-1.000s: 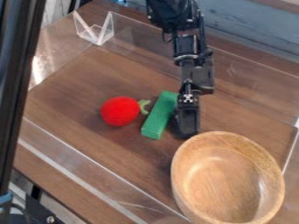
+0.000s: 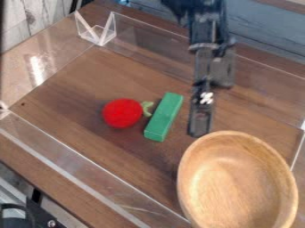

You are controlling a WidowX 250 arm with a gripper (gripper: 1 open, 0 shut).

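A red round vegetable [image 2: 121,113] with a green stem lies on the wooden table, left of a green rectangular block [image 2: 163,117]. A large wooden bowl [image 2: 236,191] stands at the lower right. My gripper [image 2: 201,125] hangs just right of the block and behind the bowl, blurred and dark; it looks shut, with nothing seen between its fingers.
A clear plastic wall [image 2: 102,27] edges the table at the back left, and clear panels run along the near left and back sides. The back and left of the wooden surface are mostly free.
The gripper has shifted slightly right and up, away from the block. The dark frame at the left edge is mostly gone from view. The red vegetable and block look unmoved.
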